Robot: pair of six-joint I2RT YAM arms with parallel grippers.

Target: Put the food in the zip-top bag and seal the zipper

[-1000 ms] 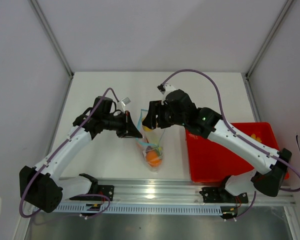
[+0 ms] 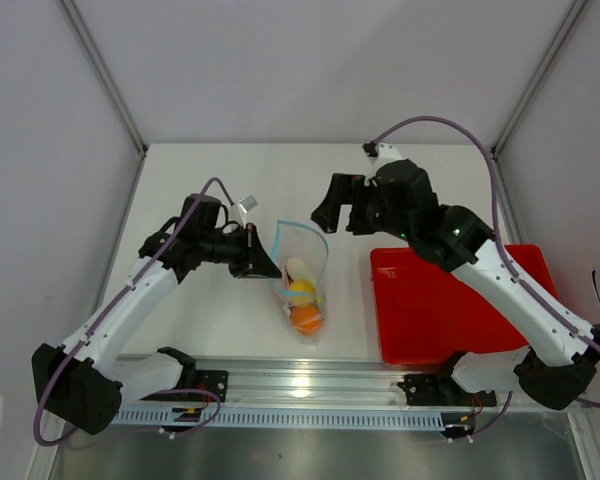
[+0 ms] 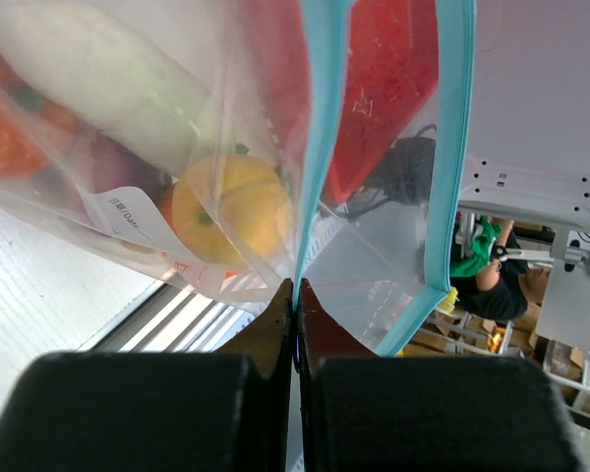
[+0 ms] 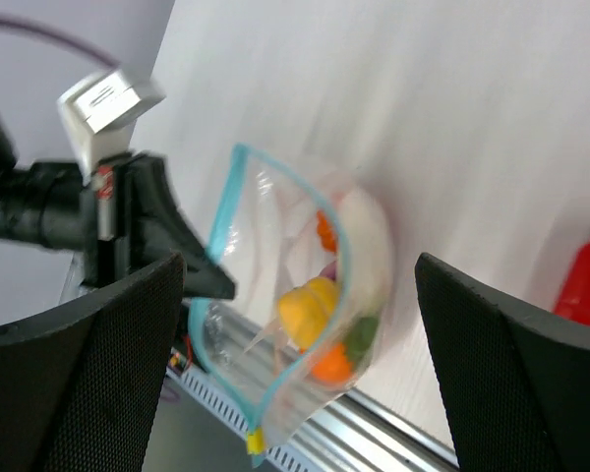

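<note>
The clear zip top bag (image 2: pixel 300 240) stands open-mouthed near the middle of the table, its rim edged in light blue. Inside lie a yellow food piece (image 3: pixel 231 208), an orange one (image 2: pixel 306 318) and a long pale vegetable (image 3: pixel 98 84). My left gripper is shut on the bag's blue rim strip, at the left side of the mouth. Up and to the right of the bag, my right gripper (image 2: pixel 341 212) is open and empty. Both its dark fingers (image 4: pixel 74 379) stand wide apart in the right wrist view, with the bag's opening visible beyond them.
A red tray (image 2: pixel 430 320) sits to the right of the bag; the visible part of its floor is bare, and the right arm hides some of it. Bare white table (image 2: pixel 240 170) lies behind the bag. A metal rail (image 2: pixel 300 380) runs along the front edge.
A second ago my right gripper held a yellow piece at the bag's mouth. It opened, the piece now lies in the bag, and the gripper has moved up and right. The left arm stayed nearly still.
</note>
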